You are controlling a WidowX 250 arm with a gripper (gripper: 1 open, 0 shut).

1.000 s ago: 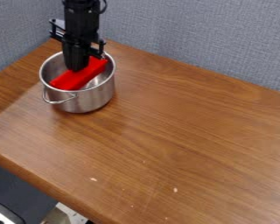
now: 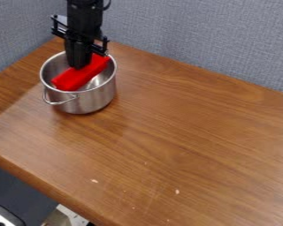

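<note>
A stainless steel pot (image 2: 89, 99) with a side handle stands at the back left of the wooden table. A red elongated object (image 2: 73, 77) lies tilted inside it. My black gripper (image 2: 80, 56) points down over the pot, at the upper end of the red object. The fingertips are small and dark, and I cannot tell whether they are open or shut on it.
The rest of the wooden table (image 2: 197, 141) is bare, with wide free room to the right and front. Grey padded walls border the back and left. Cables lie off the table's lower left edge.
The gripper has shifted slightly over the last second, staying above the pot. The red object looks slightly shifted in the pot.
</note>
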